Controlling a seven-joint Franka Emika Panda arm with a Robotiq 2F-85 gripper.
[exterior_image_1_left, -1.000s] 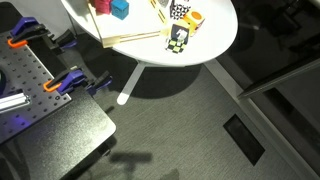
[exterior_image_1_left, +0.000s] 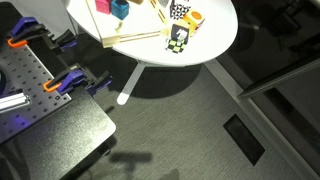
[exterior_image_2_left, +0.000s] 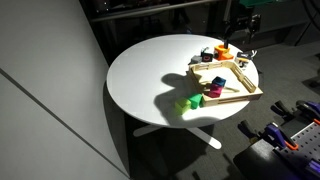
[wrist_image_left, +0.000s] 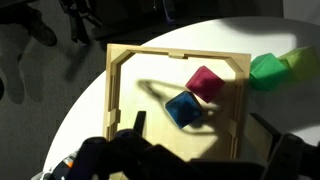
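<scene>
A shallow wooden tray (wrist_image_left: 180, 52) lies on a white round table, with a blue cube (wrist_image_left: 183, 109) and a red cube (wrist_image_left: 206, 84) inside it, close together near its left side. My gripper stands open at the bottom of the wrist view, its dark fingers apart on either side of the tray area. No object shows held between them. In exterior view 1 the blue cube (exterior_image_1_left: 120, 9) and part of the red cube (exterior_image_1_left: 103, 5) appear at the top edge. Exterior view 2 shows the whole tray (exterior_image_2_left: 232, 98).
Green blocks (wrist_image_left: 268, 72) sit just outside the tray. Orange items (exterior_image_1_left: 195, 18) and a checkered block (exterior_image_1_left: 178, 38) stand on its other side. Much of the white table (exterior_image_2_left: 150, 75) is bare.
</scene>
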